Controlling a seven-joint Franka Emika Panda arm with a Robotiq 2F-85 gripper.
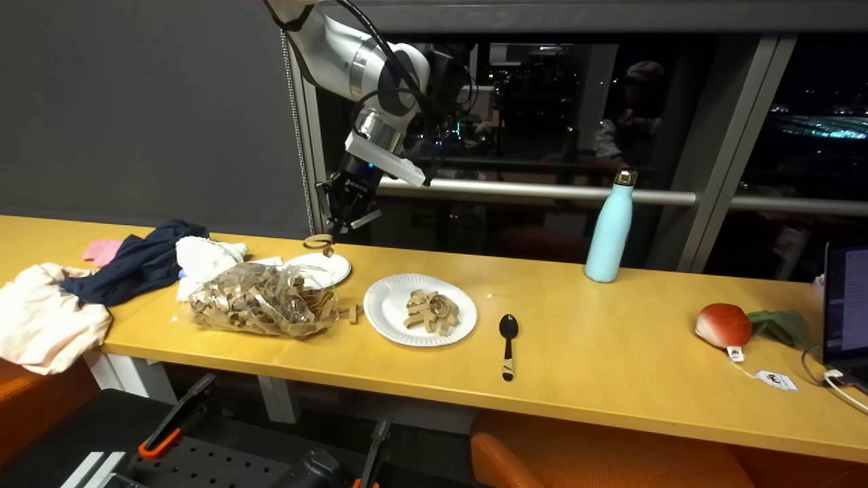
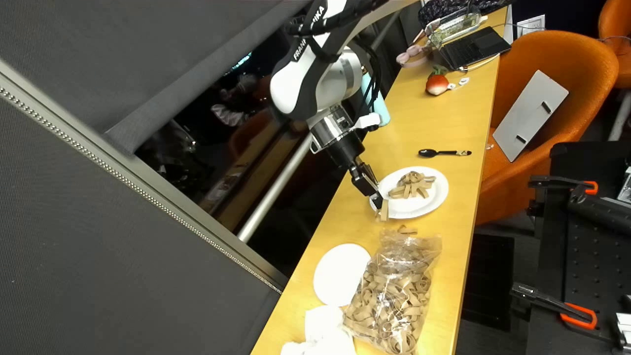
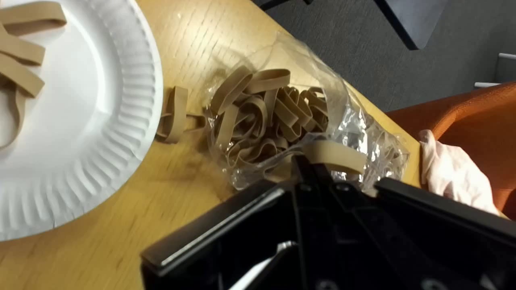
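Note:
My gripper (image 1: 330,231) hangs in the air behind the clear bag of tan rubber bands (image 1: 264,301). Its fingers are shut on a tan rubber band (image 3: 337,156), whose loop sticks out past the tips in the wrist view. In exterior view 2 this band dangles below the gripper (image 2: 379,201). A ridged white paper plate (image 1: 382,313) carries a small heap of tan bands (image 1: 431,312). Between that plate and the bag, a few loose bands (image 3: 177,116) lie on the table.
A second white plate (image 2: 341,273) stands beside the bag, with cloths (image 1: 134,264) farther left. Right of the band plate lies a black spoon (image 1: 508,346); a blue bottle (image 1: 610,232) stands at the back. Table space between spoon and red toy vegetable (image 1: 722,324) is free.

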